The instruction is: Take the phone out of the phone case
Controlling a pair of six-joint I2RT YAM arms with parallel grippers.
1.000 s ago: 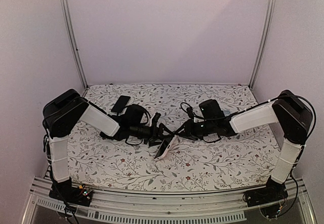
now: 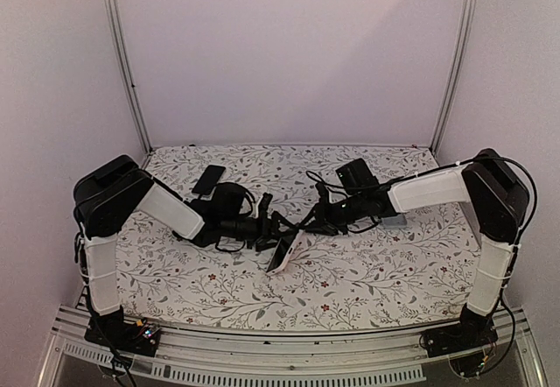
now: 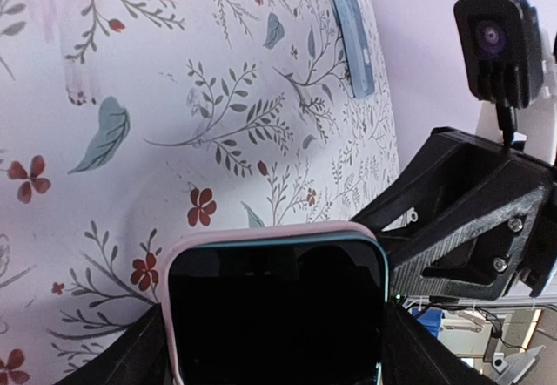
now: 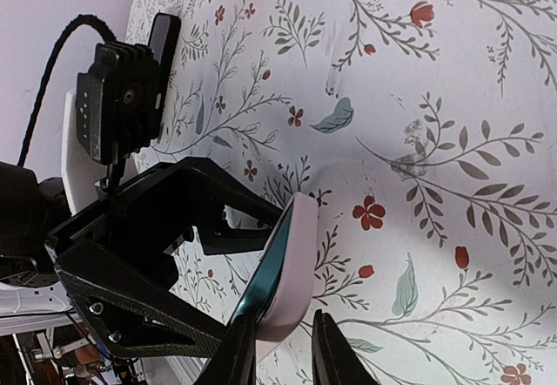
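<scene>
The phone point(image 3: 274, 307) in its pale pink case point(image 4: 296, 272) stands tilted just above or on the cloth at the middle front; in the top view it is a dark slab with a pink edge. My left gripper point(image 2: 273, 235) has its fingers on either side of the phone and case; how firmly they press cannot be told. My right gripper point(image 2: 306, 228) is at the upper end of the case. In the right wrist view its fingertips show at the bottom, beside the case's corner; what lies between them is hidden.
A dark flat object point(image 2: 208, 179) lies at the back left. A light blue flat object point(image 3: 351, 37) lies on the right, partly under my right arm in the top view. The front of the patterned table point(image 2: 367, 291) is otherwise clear.
My right arm has shifted slightly up and toward the middle in the top view. The left gripper and the phone in its case have barely moved.
</scene>
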